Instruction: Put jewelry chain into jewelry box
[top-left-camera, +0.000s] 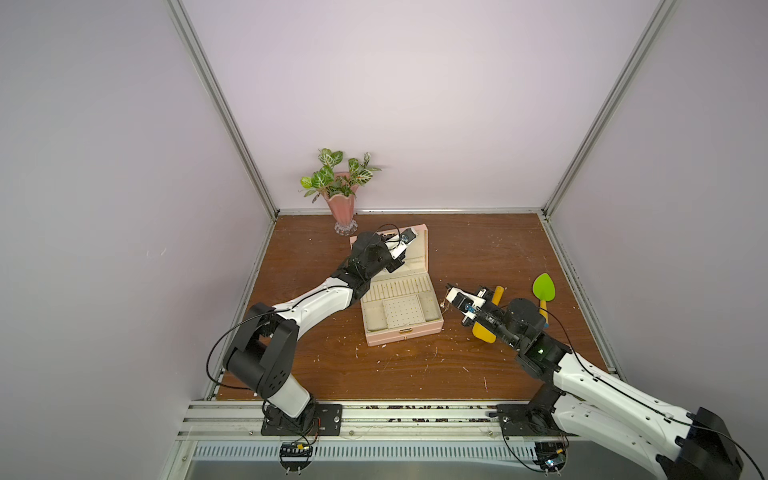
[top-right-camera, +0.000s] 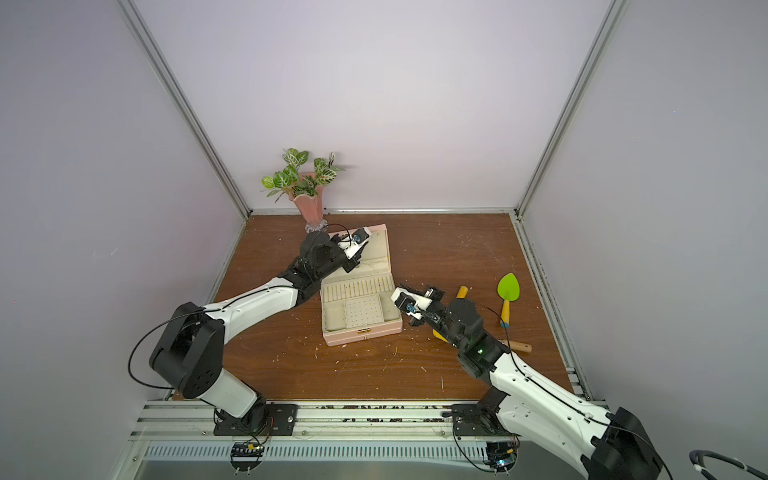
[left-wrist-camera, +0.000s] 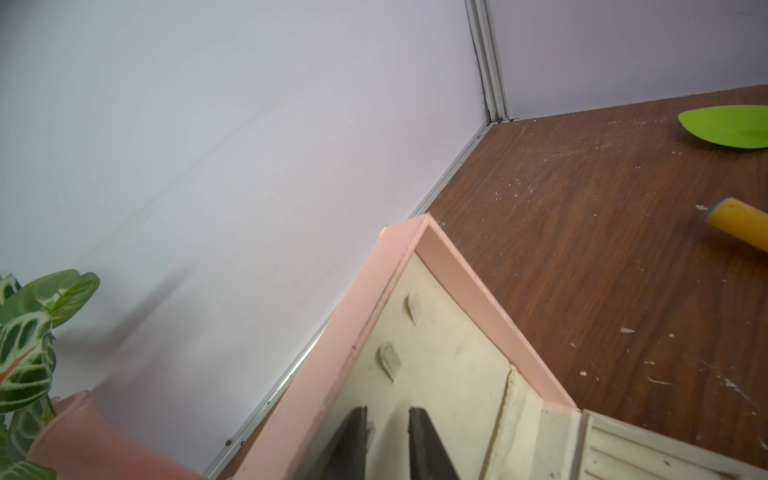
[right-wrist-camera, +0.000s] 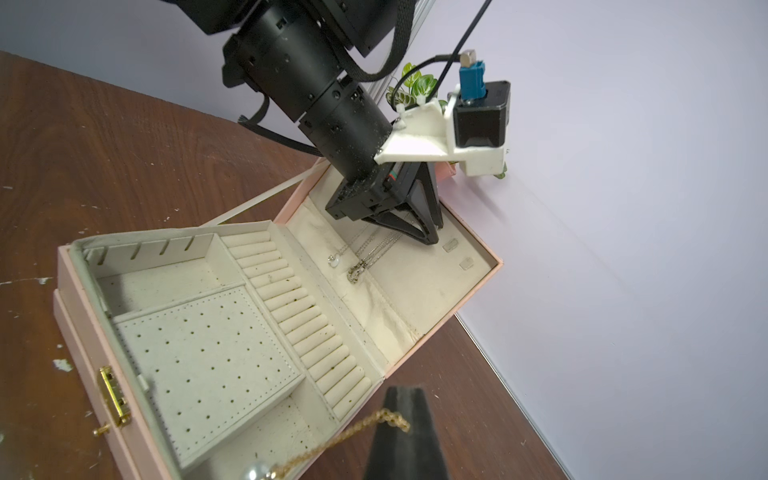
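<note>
The pink jewelry box (top-left-camera: 402, 333) stands open mid-table. Silver chains with pendants (right-wrist-camera: 361, 264) lie in its lid (right-wrist-camera: 432, 288). My left gripper is over the lid, part open, with nothing clearly visible between its fingers. Off the box's right side, my right gripper is shut on a gold chain (right-wrist-camera: 344, 436), which dangles with a pearl-like pendant (right-wrist-camera: 257, 472).
A potted plant (top-left-camera: 340, 192) stands behind the box at left. A yellow tool (top-left-camera: 484, 331) lies partly under the right arm, and a green shovel (top-left-camera: 543, 285) lies at right.
</note>
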